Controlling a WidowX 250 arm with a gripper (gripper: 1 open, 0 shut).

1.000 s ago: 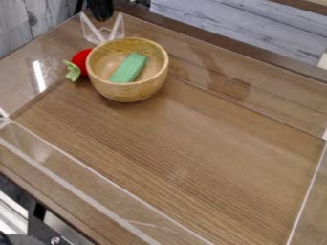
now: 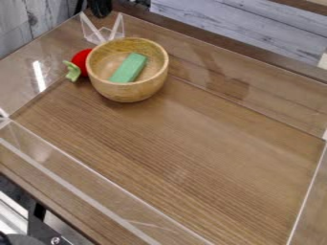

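A wooden bowl (image 2: 145,85) sits toward the upper left of the table, holding a green block (image 2: 128,68). Left of the bowl, against it or very close, lies a red object with a green tip (image 2: 78,62), perhaps a pepper or strawberry. The dark gripper (image 2: 98,8) is at the top edge, above and behind the bowl, mostly cut off by the frame. It is shut, with nothing seen between its fingers.
A clear, transparent shape (image 2: 102,29) stands behind the bowl. The wooden table (image 2: 205,163) is bare across its middle, right and front. Walls border it at the back and left.
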